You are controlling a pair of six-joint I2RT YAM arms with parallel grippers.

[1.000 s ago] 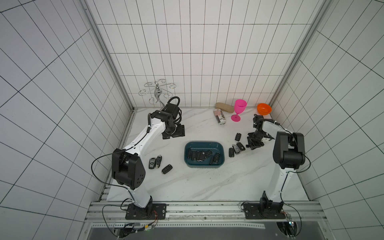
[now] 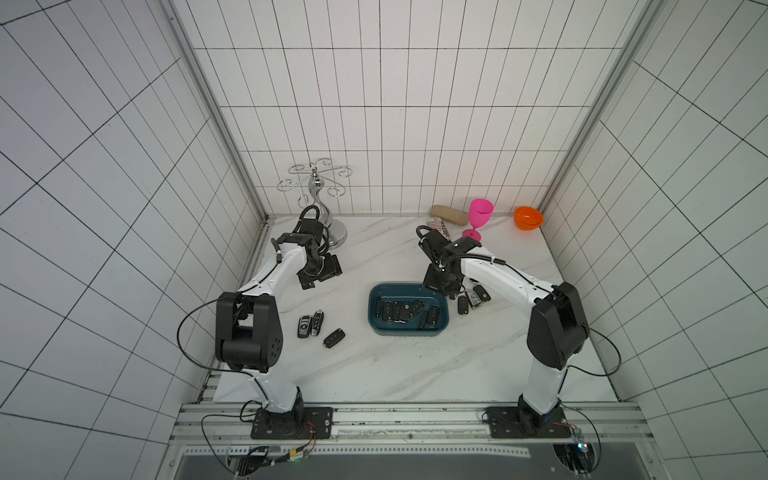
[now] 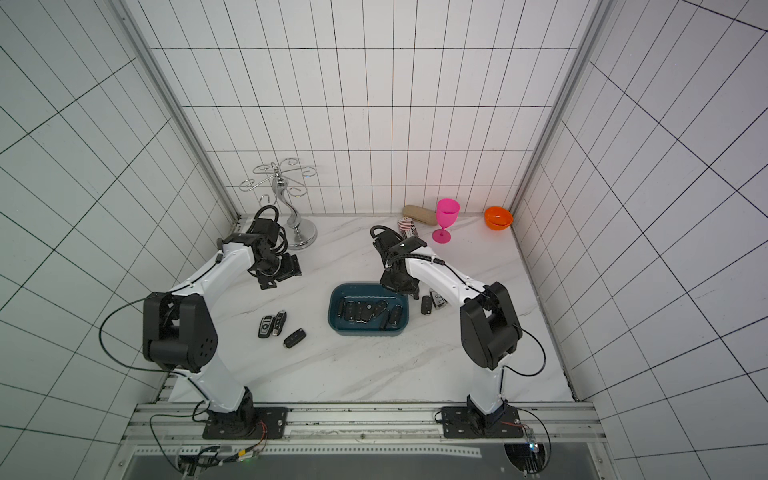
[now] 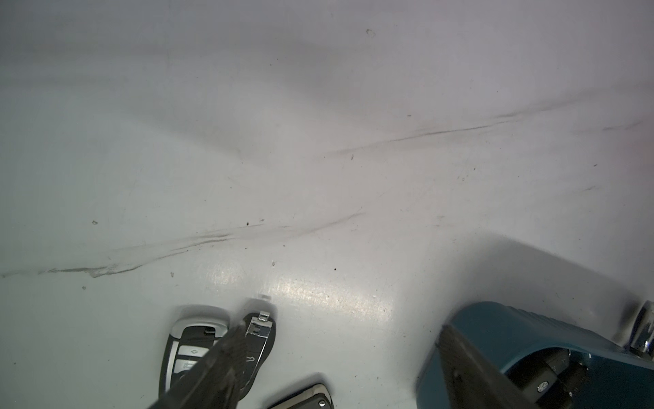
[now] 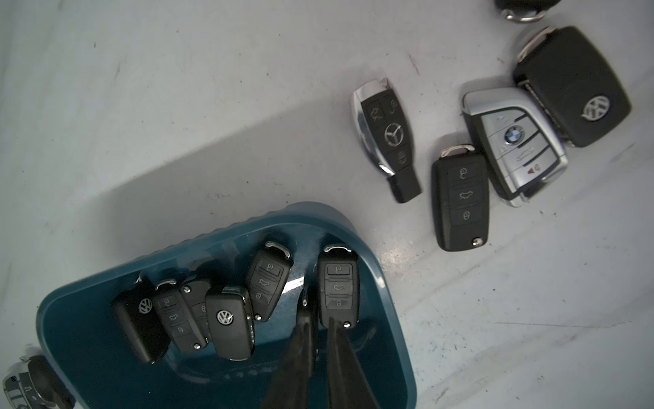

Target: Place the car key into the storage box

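Note:
The dark teal storage box (image 2: pixel 408 328) holds several black car keys (image 5: pixel 337 279). My right gripper is over its right part, shut; whatever is between its fingers is hard to make out, with box keys behind them. My left gripper (image 2: pixel 320 272) hangs over the table left of the box, its fingers apart with nothing seen between them. Below it in the left wrist view lie a silver-trimmed key (image 4: pixel 194 351), a chrome-topped key (image 4: pixel 257 337) and a third key (image 4: pixel 306 398).
Right of the box lie several keys (image 5: pixel 517 146), including a Mercedes key (image 5: pixel 385 136). Toward the back stand a silver stand (image 2: pixel 337 234), a pink goblet (image 2: pixel 480 212) and an orange bowl (image 2: pixel 528 217). The front middle is clear.
My right arm has swung left from beside the loose keys to over the box. My left arm has moved left, away from the box.

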